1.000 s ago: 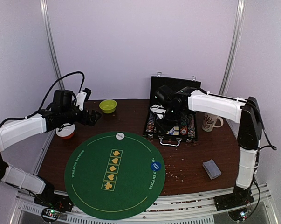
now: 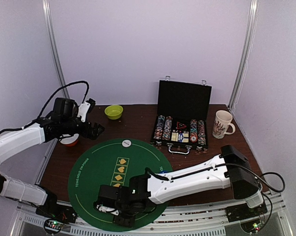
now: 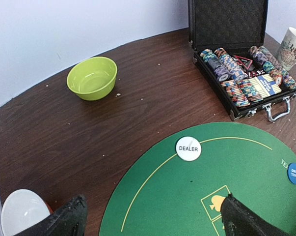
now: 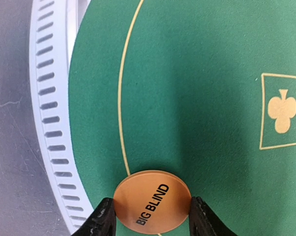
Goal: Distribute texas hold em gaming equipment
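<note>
An orange BIG BLIND button (image 4: pixel 150 199) is pinched between the fingertips of my right gripper, over the front part of the green poker mat (image 4: pixel 211 73). Whether the button touches the mat is hard to tell. The white DEALER button (image 3: pixel 188 148) lies on the mat's far edge, and the blue SMALL BLIND button (image 3: pixel 294 173) on its right side, mostly covered by my right arm in the top view. My left gripper stands open and empty at the left, above the table. An open black case (image 3: pixel 226 101) holds stacks of chips.
A green bowl (image 2: pixel 114 112) stands at the back, a white-and-red bowl (image 3: pixel 25 212) at the left. The mug (image 2: pixel 223 124) is right of the case. My right arm stretches across the mat's front right. The table's back left is clear except for the green bowl.
My right arm has swung from the chip case to the front of the mat, shifting far to the front and left. It now covers the grey card deck at the right. The left arm has barely moved.
</note>
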